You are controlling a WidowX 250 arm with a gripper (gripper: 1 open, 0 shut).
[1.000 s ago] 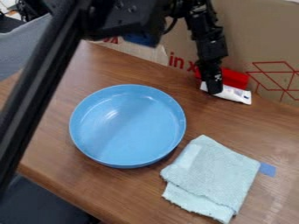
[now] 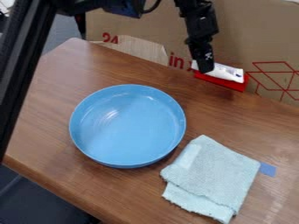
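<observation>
My gripper (image 2: pixel 204 63) reaches down from the top at the back of the table, shut on a white object (image 2: pixel 225 70) that lies over a red tray or box (image 2: pixel 229 82) against the cardboard. The fine detail of the fingertips is too small to make out.
A blue plate (image 2: pixel 126 125) sits in the middle-left of the wooden table (image 2: pixel 70 79). A folded light-blue cloth (image 2: pixel 211 179) lies at the front right beside a piece of blue tape (image 2: pixel 267 169). A cardboard box (image 2: pixel 263 35) stands along the back edge.
The white object has risen from in front of the red one to over it, along with my gripper, which has moved up and back.
</observation>
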